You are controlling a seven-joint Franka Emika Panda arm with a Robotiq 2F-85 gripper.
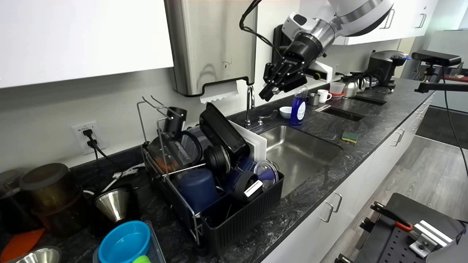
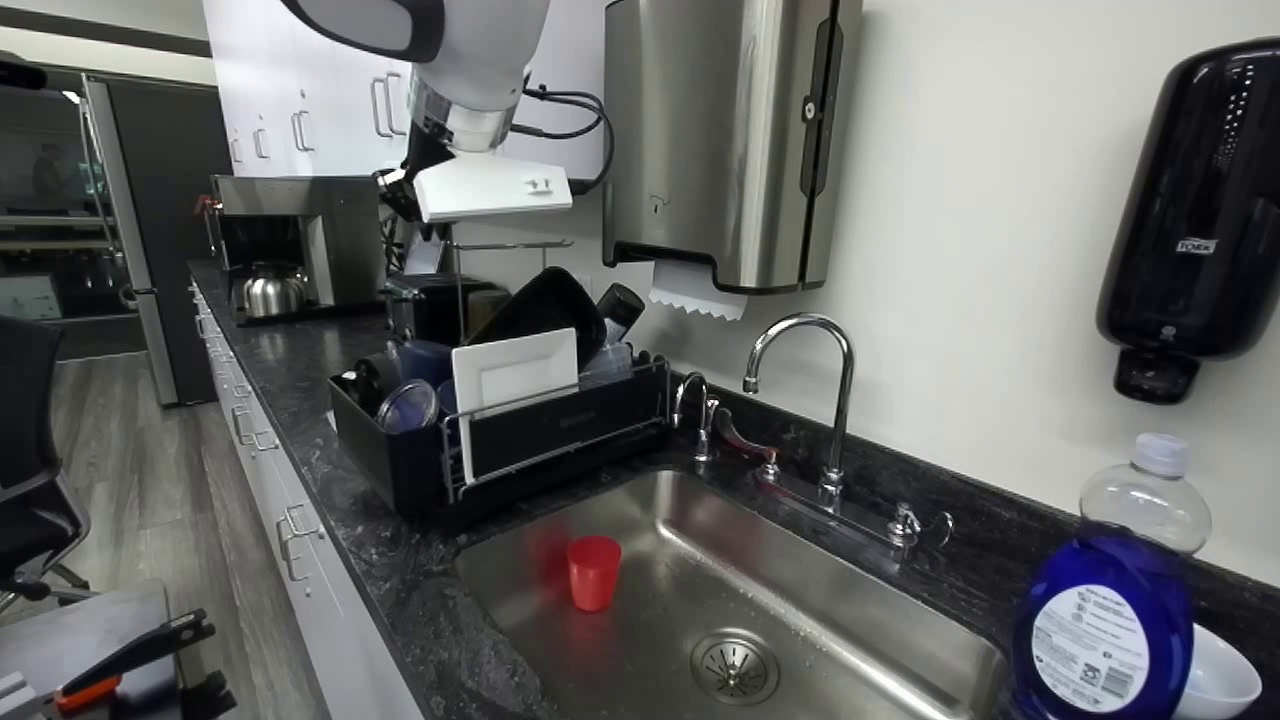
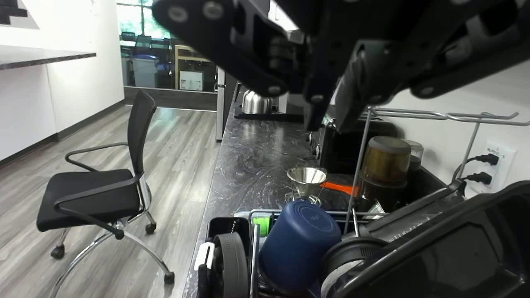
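My gripper (image 1: 272, 85) is raised over the sink side of the dish rack (image 1: 245, 219), clear of the dishes and angled down to the left. In the wrist view its fingers (image 3: 314, 106) stand close together; I cannot make out what is between them. A small pale silvery patch shows near the gripper's tip in exterior view 1. Within the rack are a blue cup (image 3: 300, 243), a black tray (image 1: 223, 133), a white board (image 2: 516, 372) and a clear round lid (image 1: 266, 173). In exterior view 2 the white camera mount hides most of the fingers.
Beside the rack is the steel sink (image 2: 840, 576), with a red cup (image 2: 594, 574) inside and a faucet (image 2: 836, 384) behind. A blue soap bottle (image 1: 299, 107) and a sponge (image 1: 350, 137) sit on the counter. The towel dispenser (image 1: 215, 44) hangs above the rack.
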